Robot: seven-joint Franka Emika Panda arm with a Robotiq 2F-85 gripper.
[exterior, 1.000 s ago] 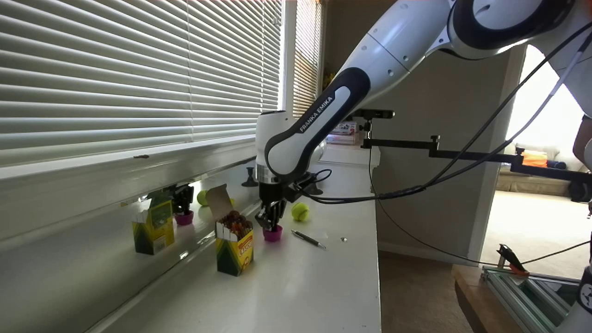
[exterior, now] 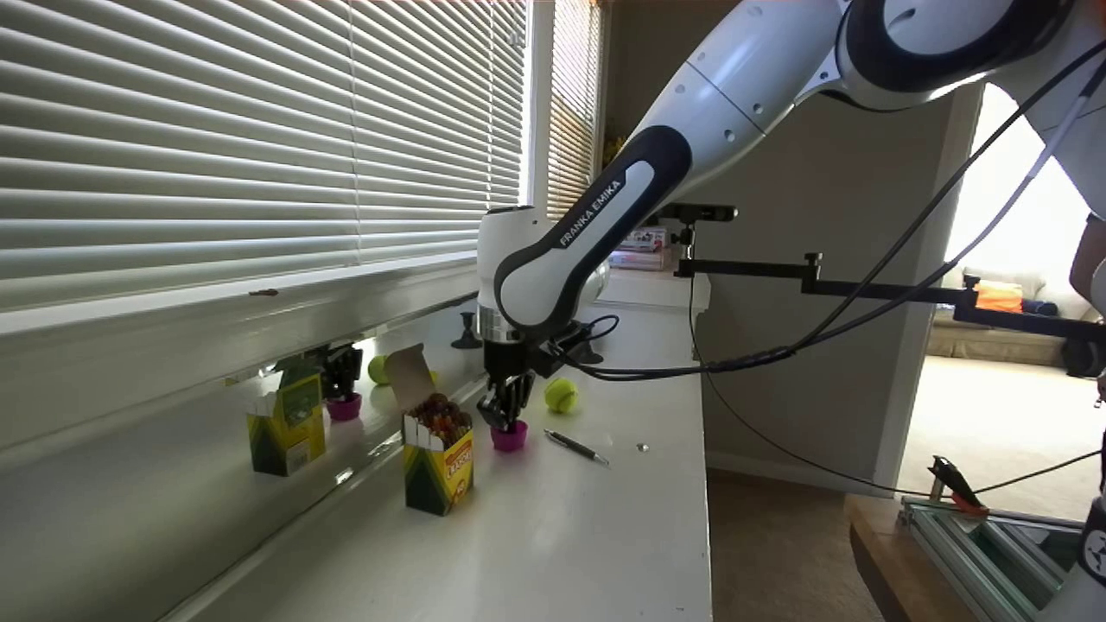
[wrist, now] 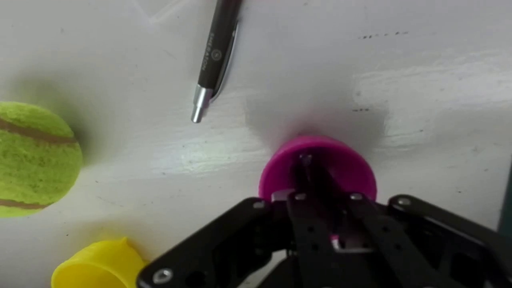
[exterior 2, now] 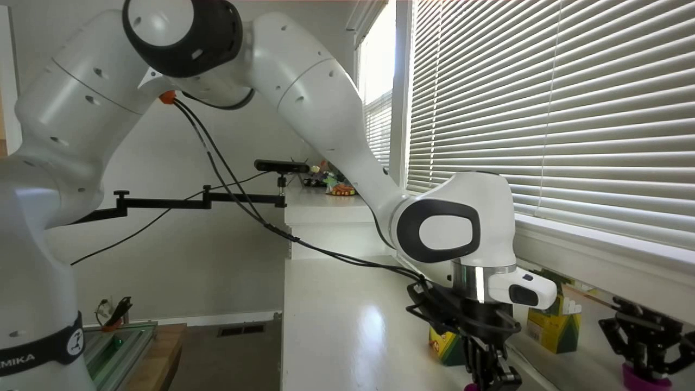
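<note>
A small magenta cup (wrist: pixel 353 168) stands upright on the white counter, directly below my gripper. The dark fingers reach down into its mouth in the wrist view, where shadow and the finger links hide their tips and part of the rim. Whether they are spread or together, or press on the cup wall, cannot be told. From the side, in exterior view 1, the cup (exterior: pixel 509 439) rests on the surface with my gripper (exterior: pixel 505 420) pointing down at it. Exterior view 2 shows only a sliver of the cup at the bottom edge.
A tennis ball (wrist: pixel 36 161), a yellow cup (wrist: pixel 98 266) and a dark pen (wrist: pixel 216 53) lie nearby. Close on the window side is an open crayon box (exterior: pixel 440 461). The glossy backsplash mirrors these things. The counter is clear toward the front.
</note>
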